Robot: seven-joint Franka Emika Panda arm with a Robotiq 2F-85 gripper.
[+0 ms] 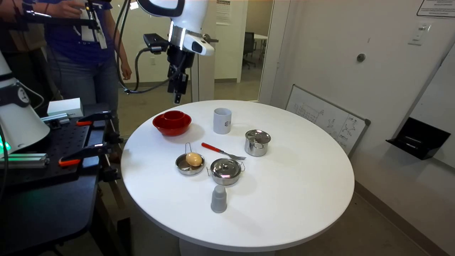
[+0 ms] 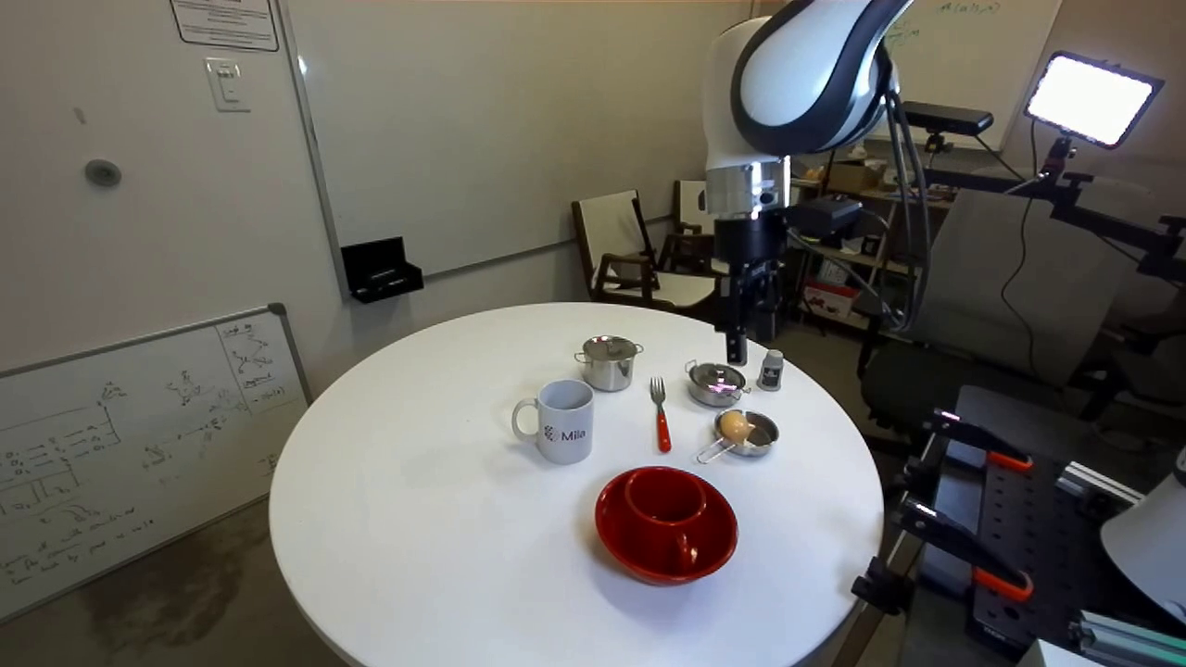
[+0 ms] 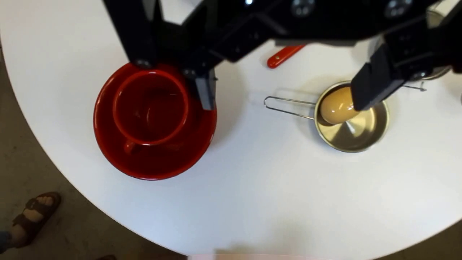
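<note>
My gripper is open, its two fingers wide apart with bare table, a thin wire handle and the fork's red handle below the gap. In exterior view 1 it hangs in the air above the red bowl (image 1: 171,130) at the far left of the table. Inside that bowl stands a red mug (image 3: 150,108), overlapped in the wrist view by the left finger (image 3: 206,93). A small metal pan (image 3: 351,134) holds a tan egg (image 3: 338,106), partly covered by the right finger (image 3: 373,82). Between bowl and pan lies a red-handled fork (image 2: 662,417).
A white mug (image 2: 564,422), a lidded pot (image 2: 609,365), a lower lidded pot (image 1: 226,170) and a grey shaker (image 1: 218,200) also stand on the round white table (image 1: 294,192). Its right side in exterior view 1 is clear. Someone stands behind the arm.
</note>
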